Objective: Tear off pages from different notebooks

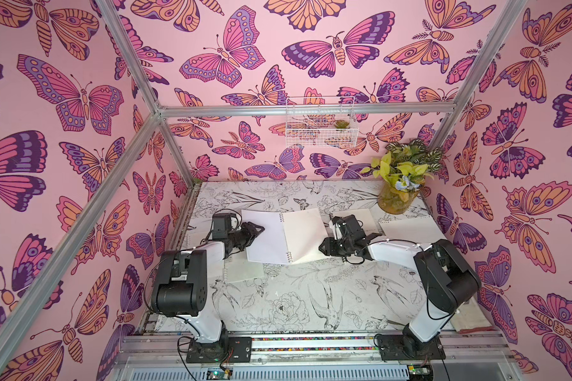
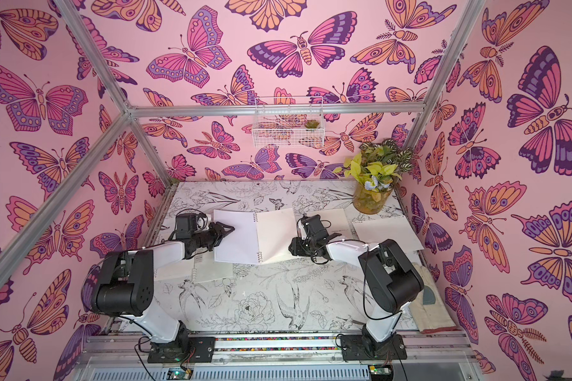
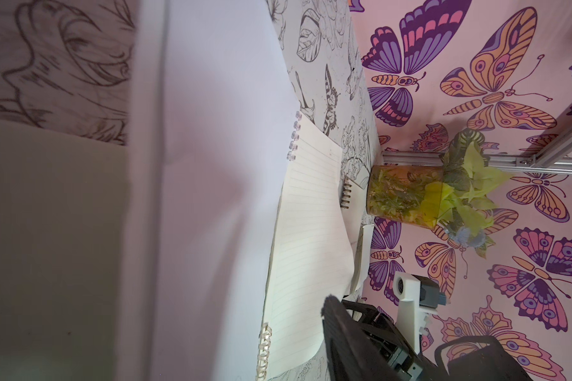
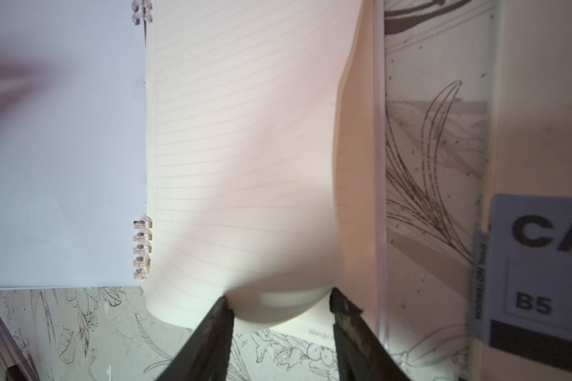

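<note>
A spiral notebook lies spread on the table, with a plain white left side (image 1: 265,238) and a lined cream page (image 1: 305,231) right of the rings (image 4: 142,247). My left gripper (image 2: 225,231) is over the white side's left edge, its fingers apart. In the left wrist view one dark finger (image 3: 343,336) shows; the other is hidden. My right gripper is at the cream page's lower right corner, fingers apart. The page's lower edge bows up between and beyond the fingertips, its right edge lifted off the sheets beneath. Neither gripper visibly clamps paper.
A notebook with a printed label (image 4: 546,266) lies right of the right gripper, and another pale one (image 1: 413,230) farther right. A plant in an amber pot (image 1: 395,198) stands at the back right. The front middle of the table is clear.
</note>
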